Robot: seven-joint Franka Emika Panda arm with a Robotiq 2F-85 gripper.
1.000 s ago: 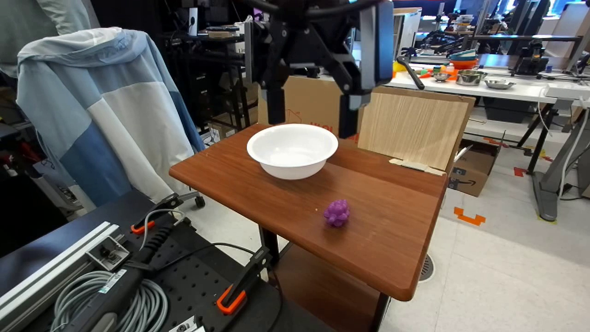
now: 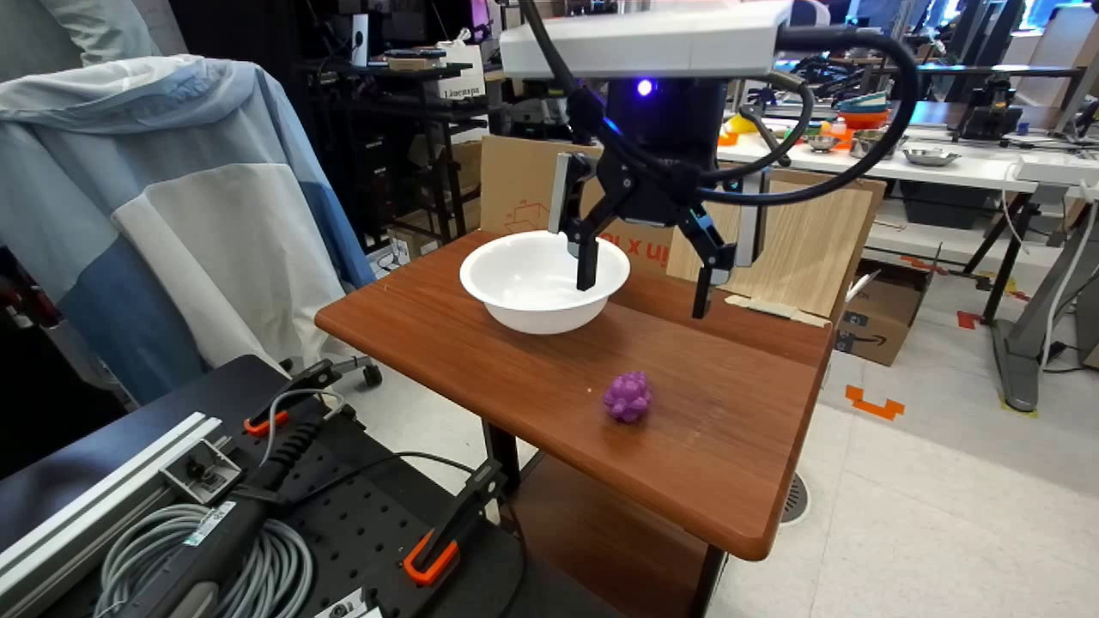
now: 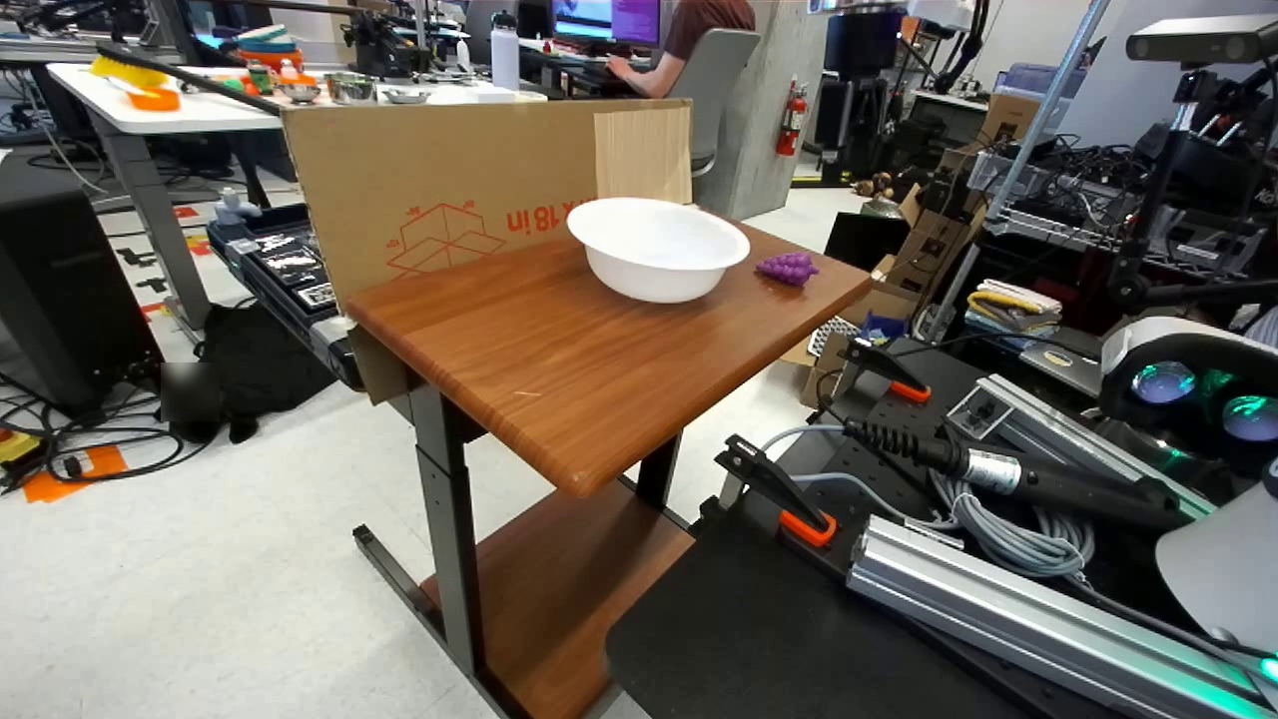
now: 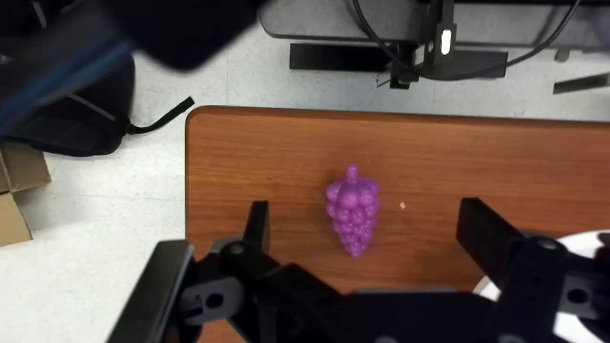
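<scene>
A purple bunch of toy grapes [image 2: 628, 396] lies on the brown wooden table, toward its front right part in exterior view 1. Behind it to the left stands an empty white bowl [image 2: 543, 283]. My gripper [image 2: 645, 290] hangs open above the table, with nothing held. From the wrist, the grapes [image 4: 352, 211] appear below and between the widely spread fingers, stem pointing up the picture. Part of the bowl's rim [image 4: 486, 288] shows behind one finger. In exterior view 2 the bowl [image 3: 658, 250] and grapes [image 3: 787, 269] are visible, and the gripper is partly visible too, at the top right of centre.
A cardboard sheet [image 3: 443, 180] stands along one edge of the table [image 3: 527, 371]. Beside another edge is a black pegboard surface [image 2: 381, 515] with clamps, cable and metal rails. Much of the tabletop is bare.
In exterior view 1 my gripper has moved right and lower, its fingers still apart. Grapes and bowl have kept their places.
</scene>
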